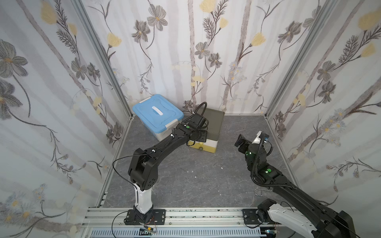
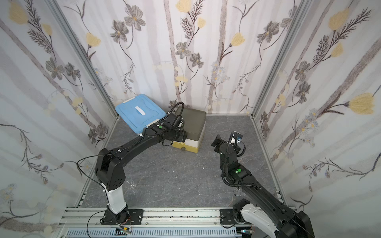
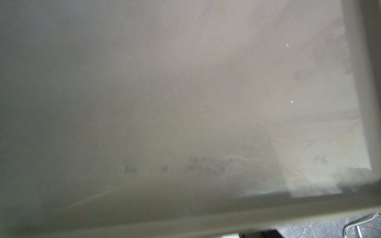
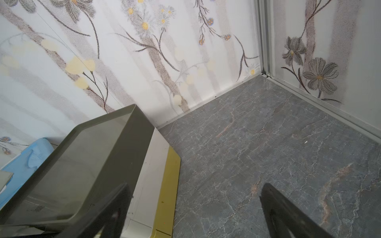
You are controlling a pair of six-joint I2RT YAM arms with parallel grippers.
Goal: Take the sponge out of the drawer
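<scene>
A drawer box with an olive-grey top [image 1: 214, 121], white middle and yellow base [image 2: 186, 148] stands at the back centre. My left gripper [image 2: 178, 136] is at its front, over the top edge; the left wrist view is filled by the glossy top [image 3: 190, 99], so its fingers cannot be seen clearly. No sponge is visible. My right gripper stands open to the right of the box, with bare floor between its fingers.
A container with a blue lid [image 1: 156, 111] sits left of the drawer box, close to the left arm. The floor [image 2: 158, 178] is clear in front and to the right of the box, inside patterned walls.
</scene>
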